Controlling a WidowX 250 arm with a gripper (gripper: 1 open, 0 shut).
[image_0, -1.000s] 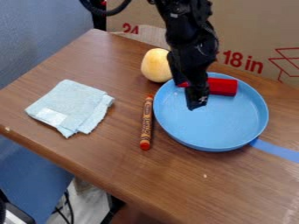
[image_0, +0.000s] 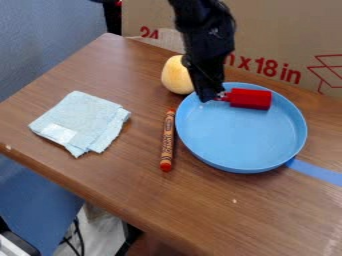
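My black gripper (image_0: 210, 90) hangs over the back-left part of the blue plate (image_0: 241, 135), next to a red block (image_0: 251, 98) lying on the plate's back part; whether its fingers are open or shut is unclear. A yellow round object (image_0: 177, 75) sits left of the gripper behind the plate. A brown-and-red stick (image_0: 168, 140) lies left of the plate. A folded pale blue cloth (image_0: 80, 123) lies at the left of the table.
The wooden table (image_0: 187, 220) is clear at the front. A cardboard box (image_0: 287, 40) stands behind. A blue tape strip (image_0: 319, 174) runs right of the plate.
My gripper has risen and moved back. The objects on the table look unchanged.
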